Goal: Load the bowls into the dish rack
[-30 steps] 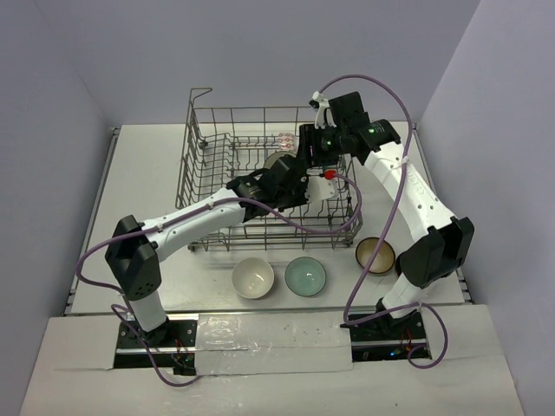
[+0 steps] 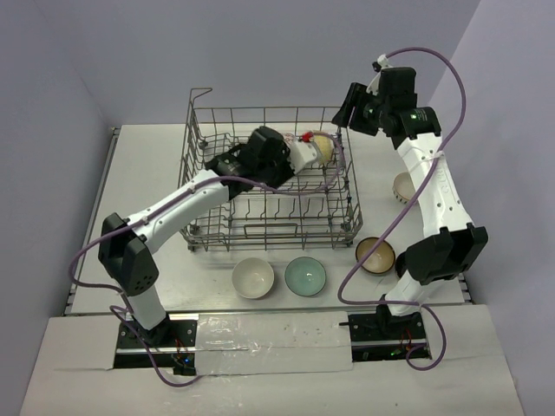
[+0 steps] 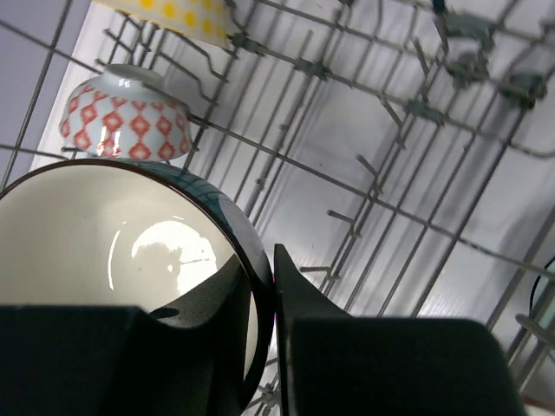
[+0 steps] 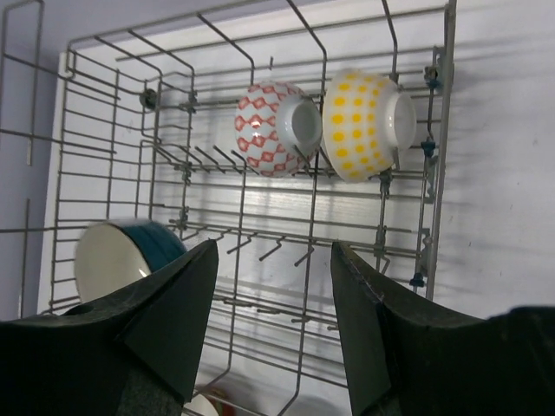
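Observation:
A teal bowl (image 3: 113, 234) with a cream inside and dark rim is tilted in my left gripper, which is shut on its rim over the dish rack (image 2: 286, 227). In the right wrist view the same teal bowl (image 4: 113, 258) shows at the left. Two bowls sit on edge in the rack: a red-patterned bowl (image 4: 260, 130) and, beside it, a yellow-dotted bowl (image 4: 351, 130). Above the rack's back right corner, my right gripper has its fingers apart, with nothing between them.
In front of the rack stand a cream bowl (image 2: 252, 278), a green bowl (image 2: 305, 276) and a brown bowl (image 2: 375, 256). Another bowl (image 2: 404, 187) lies at the right, partly behind the right arm. The counter (image 2: 139, 173) left of the rack is clear.
My right gripper has moved back and right, away from the yellow-dotted bowl, to the rack's corner. My left gripper has shifted left and slightly back.

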